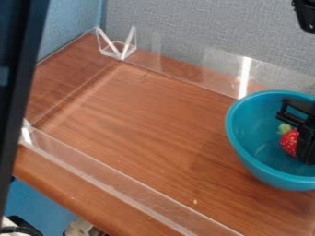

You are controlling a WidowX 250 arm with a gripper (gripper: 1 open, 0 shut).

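A teal bowl (252,155) sits on the wooden surface at the right, partly cut off by the frame's edge. A red strawberry (289,142) with a pale green top lies inside it. My black gripper (299,138) reaches into the bowl at the right edge, beside and partly in front of the strawberry. It looks shut; whether anything is between its fingers is hard to see.
Clear low walls (123,191) edge the wooden tray (135,120), whose middle and left are empty. A clear bracket (117,46) stands at the back left corner. A dark part of my arm fills most of the left edge.
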